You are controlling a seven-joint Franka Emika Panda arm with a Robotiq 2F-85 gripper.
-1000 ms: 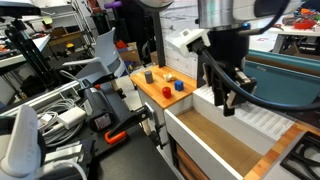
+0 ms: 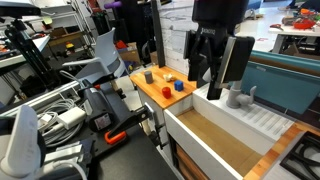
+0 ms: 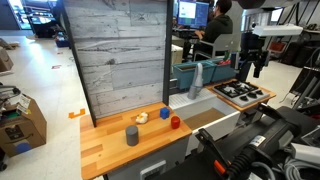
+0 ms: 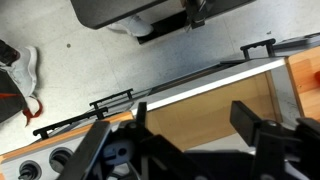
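Observation:
My gripper (image 2: 226, 78) hangs pointing down above the open drawer, its fingers apart. From the wrist view the two fingertips (image 4: 138, 114) stand wide of each other, with nothing between them. Below lies the pulled-out drawer (image 4: 205, 112), whose brown floor looks bare in the part I can see. Toward the left of the counter stand a red cup (image 2: 167, 92), a blue block (image 2: 180, 85) and a grey cup (image 2: 149, 76). A small yellow item (image 3: 143, 118) lies near them.
Behind the drawer is a grey faucet (image 2: 236, 97). A stove with black grates (image 3: 240, 92) occupies the counter's far end. The drawer's white front edge (image 4: 175, 92) and black handles jut outward. Wooden counter (image 3: 95, 135) is bare at its near end.
The arm has swung and turned over the drawer. Its gripper now appears higher and more upright, and the faucet behind has come into sight. Cups and drawer look unmoved.

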